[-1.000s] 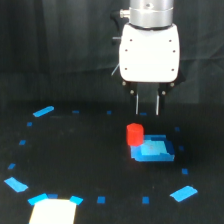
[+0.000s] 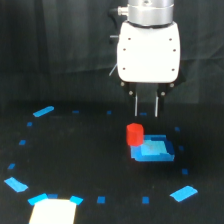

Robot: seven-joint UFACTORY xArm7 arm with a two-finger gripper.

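The gripper [image 2: 147, 115] points straight down with its two thin fingers spread apart and nothing visible between them. Just below and slightly to its left is a small red block [image 2: 134, 133]. This block overlaps the far left corner of a blue box [image 2: 165, 157]; I cannot tell whether it is inside, on the rim or beside it. A gap shows between the fingertips and both things. Light blue material [image 2: 152, 148] shows within the box.
Pale blue tape strips lie on the dark table, one at the right front [image 2: 184, 193] and another at the left [image 2: 15, 184]. A cream-coloured object [image 2: 52, 212] sits at the front left edge. Much of the table between is clear.
The gripper has shifted very slightly left and toward the front. The red block and blue box look unmoved.
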